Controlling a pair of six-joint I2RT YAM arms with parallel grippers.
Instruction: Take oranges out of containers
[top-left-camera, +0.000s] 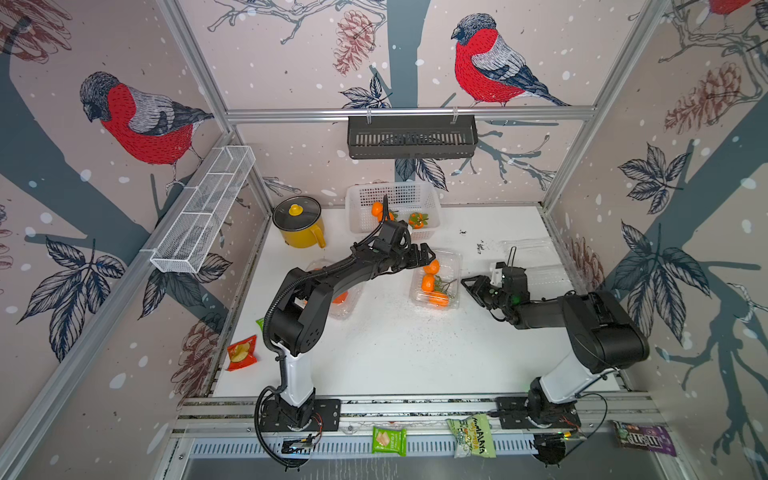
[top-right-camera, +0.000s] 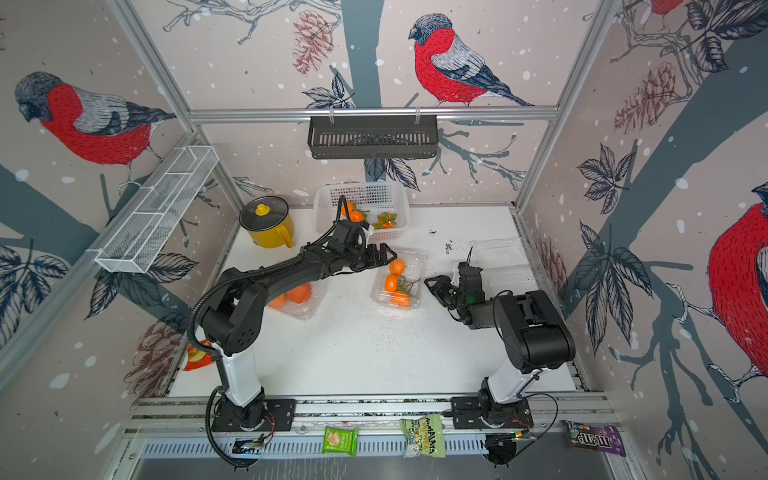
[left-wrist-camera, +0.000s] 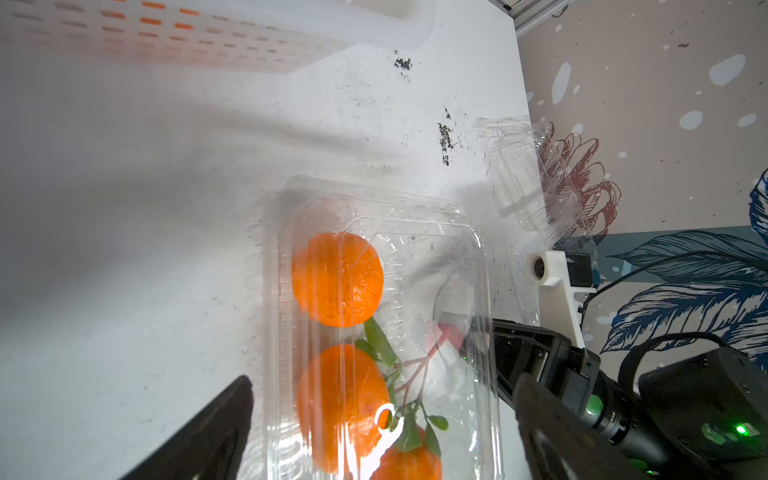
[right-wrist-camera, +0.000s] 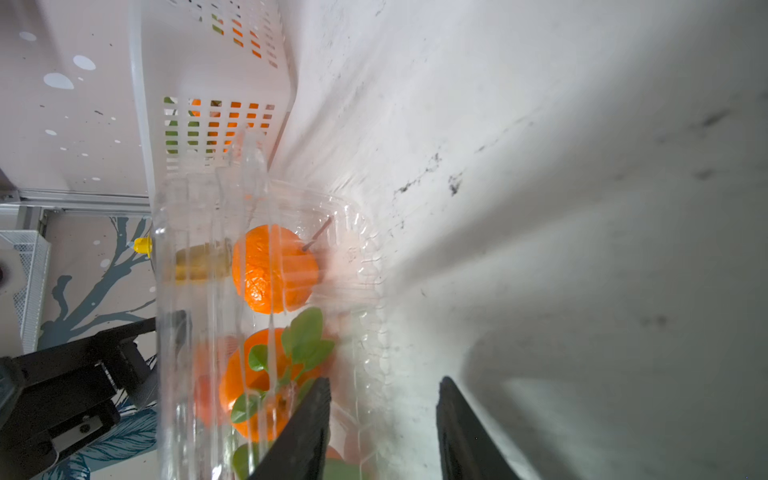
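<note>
A clear plastic container (top-left-camera: 453, 264) stands mid-table with several oranges (left-wrist-camera: 337, 279) and a leafy sprig (left-wrist-camera: 409, 416) inside. My left gripper (top-left-camera: 428, 254) hangs over its far left part, open, its blurred fingers (left-wrist-camera: 204, 436) spread wide above the container. To the container's right is my right gripper (top-left-camera: 467, 283), close beside it. Its fingers (right-wrist-camera: 308, 432) stand part way apart; bare table shows between them, and any hold on something clear cannot be made out. Another clear container (top-right-camera: 305, 306) with oranges (top-right-camera: 298, 293) lies partly under the left arm.
A white basket (top-left-camera: 353, 209) with oranges and greens stands at the back, near a yellow pot (top-left-camera: 297, 232). Empty clear trays (top-left-camera: 544, 278) lie at the right. The front middle of the table is free.
</note>
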